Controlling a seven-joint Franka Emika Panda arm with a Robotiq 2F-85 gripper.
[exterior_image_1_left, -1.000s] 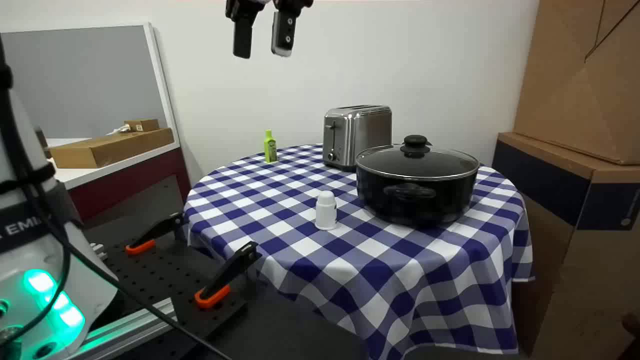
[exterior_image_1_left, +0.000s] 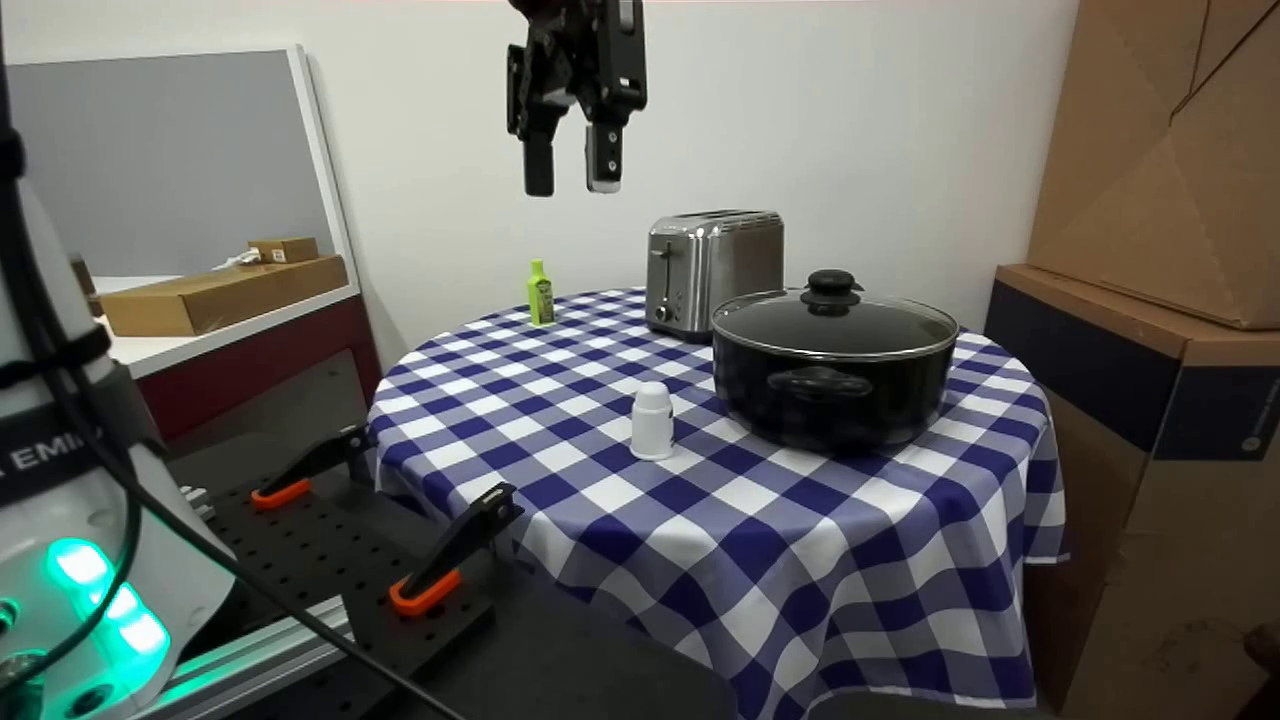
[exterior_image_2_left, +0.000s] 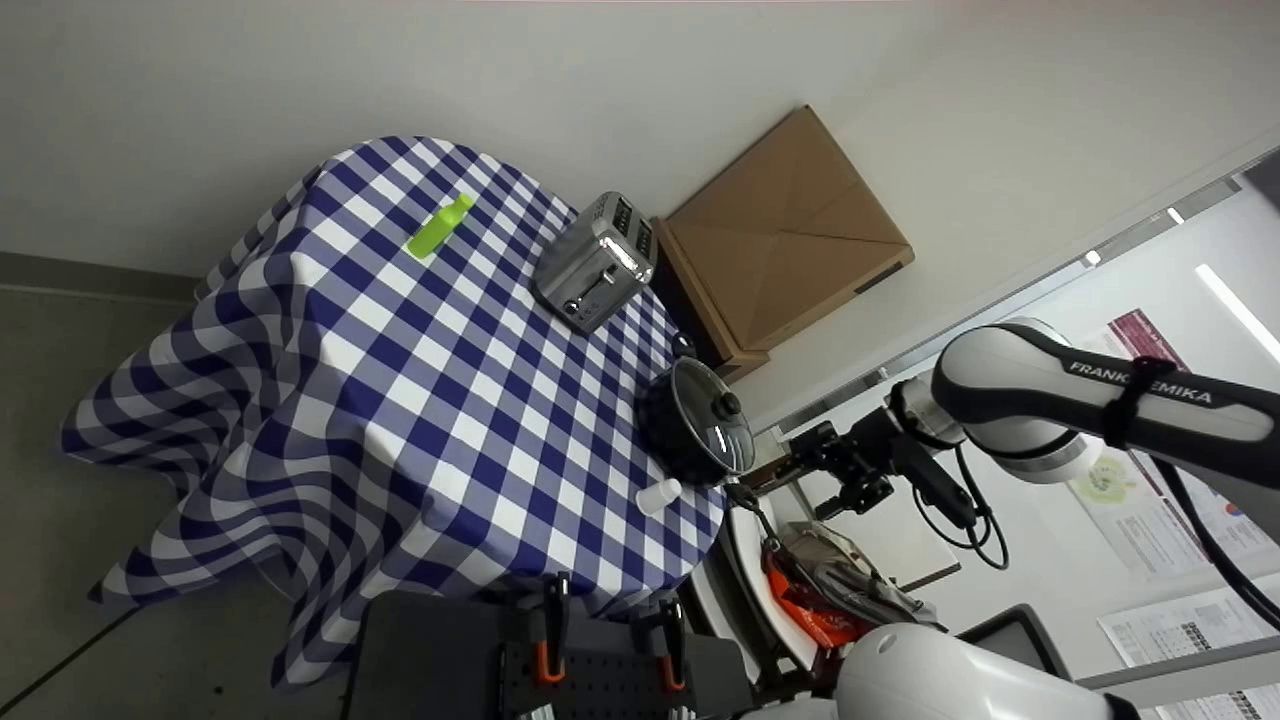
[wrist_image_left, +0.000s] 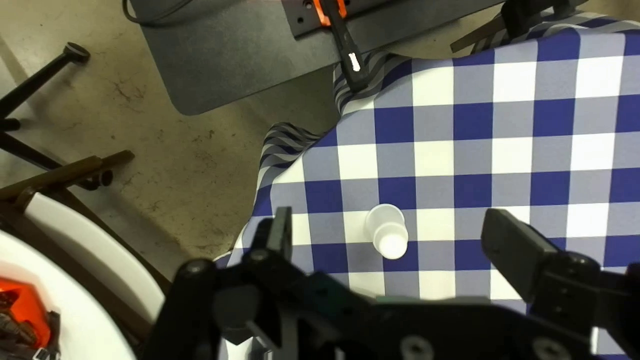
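Observation:
My gripper (exterior_image_1_left: 571, 180) is open, high above the table, with nothing between its fingers. In the wrist view a white shaker-like bottle (wrist_image_left: 387, 231) stands upright on the checked cloth, framed between my two spread fingers but far below them. The same bottle (exterior_image_1_left: 653, 422) is near the front of the table in exterior view 1, just left of a black lidded pot (exterior_image_1_left: 828, 384). Toward the back stand a silver toaster (exterior_image_1_left: 716, 274) and a small lime-green bottle (exterior_image_1_left: 540, 295).
The blue-and-white checked cloth (exterior_image_1_left: 504, 396) is bare at its front left. Black clamps with orange tips (exterior_image_1_left: 456, 552) sit on the black perforated plate beside the table. Cardboard boxes (exterior_image_1_left: 1140, 480) rise beyond the right side, and a wall stands close behind.
My gripper has come down and a little to the right in exterior view 1, its fingers still apart. The objects on the table have stayed in place.

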